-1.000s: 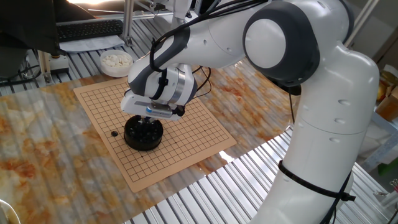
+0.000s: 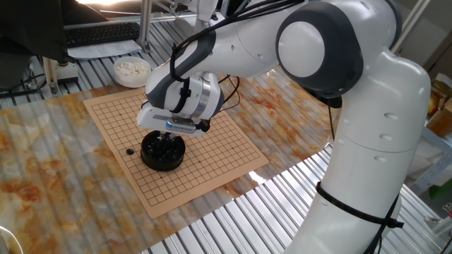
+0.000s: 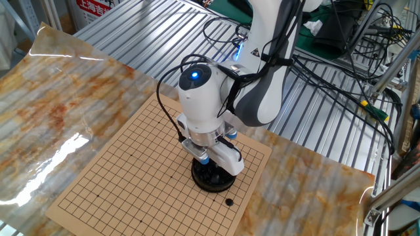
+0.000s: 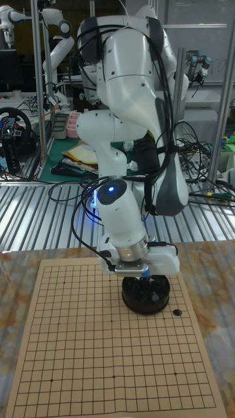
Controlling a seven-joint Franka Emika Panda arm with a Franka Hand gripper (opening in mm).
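A round black bowl (image 2: 162, 156) filled with black Go stones stands on the tan grid board (image 2: 212, 159). My gripper (image 2: 168, 135) points down into the bowl's mouth, its fingertips at the stones. In exterior view 2 the gripper's hand partly covers the bowl (image 3: 214, 185). From the front, the hand (image 4: 142, 270) hangs over the back of the bowl. The fingertips are too small and dark to show whether they are apart or together, or whether a stone is between them. A single black stone (image 2: 130, 152) lies on the board beside the bowl.
A white bowl of white stones (image 2: 133, 69) stands beyond the board's far edge. Most of the board is bare, and the marbled tabletop (image 2: 56, 183) around it is clear. A keyboard (image 2: 103, 34) lies at the back.
The gripper has stayed still over the stones in the bowl. The bowl, board and single stone have stayed in place.
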